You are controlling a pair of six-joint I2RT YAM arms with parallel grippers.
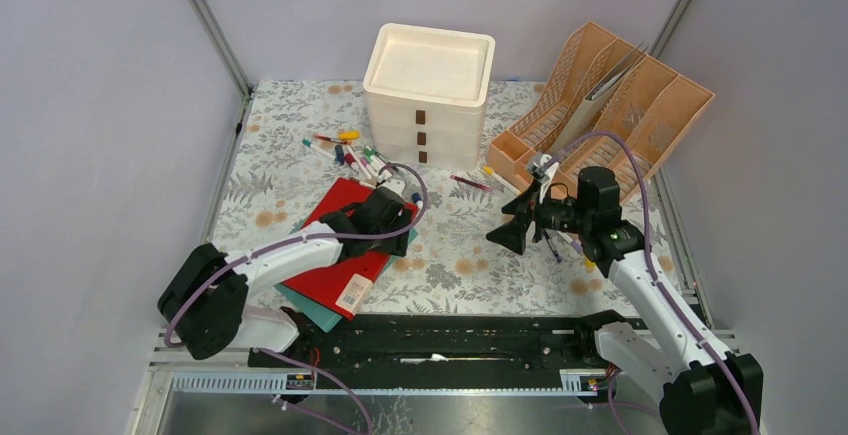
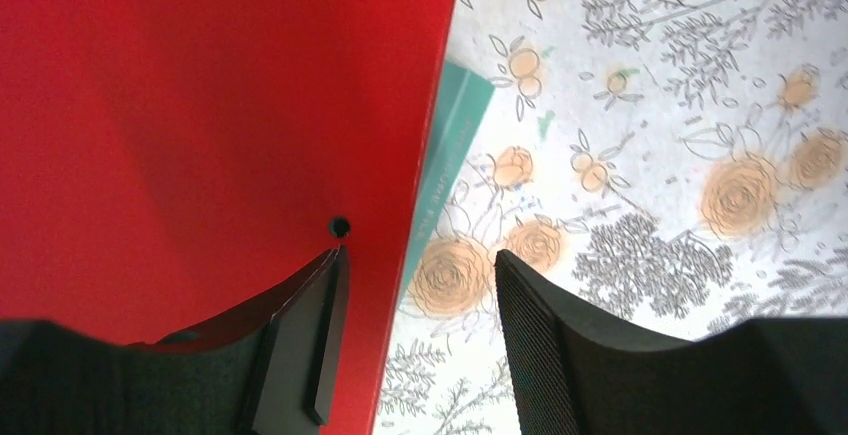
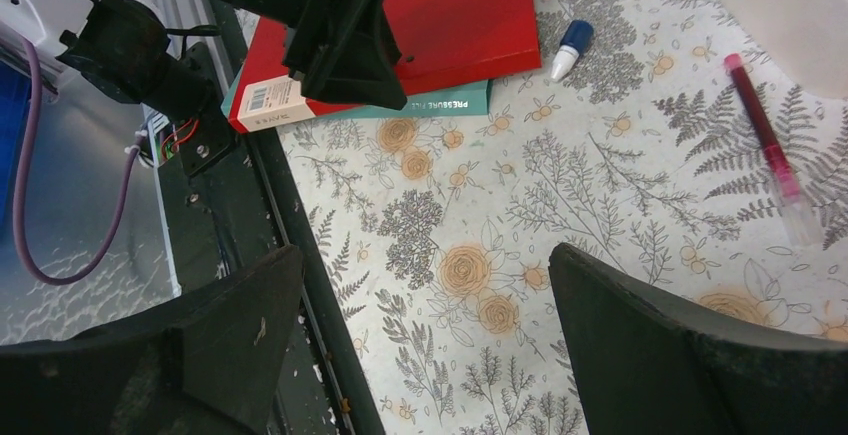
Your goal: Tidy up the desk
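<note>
A red file box or folder (image 1: 332, 269) with a white label lies at the desk's front left. A teal folder (image 1: 318, 311), printed with lettering along its edge, lies under it and sticks out. My left gripper is over the red folder's right edge, fingers apart: one finger (image 2: 300, 355) over red, the other above the tablecloth. A clear gap shows beside the edge. My right gripper (image 1: 508, 221) stands open and empty over the right half of the desk. In the right wrist view, only tablecloth shows between its fingertips.
Behind stands a white drawer unit (image 1: 428, 115). At the back right is an orange file rack (image 1: 650, 105) with a folder inside. Several markers lie left of the drawers; a dark red pen (image 3: 765, 140) lies in front of them. The desk's front middle is bare.
</note>
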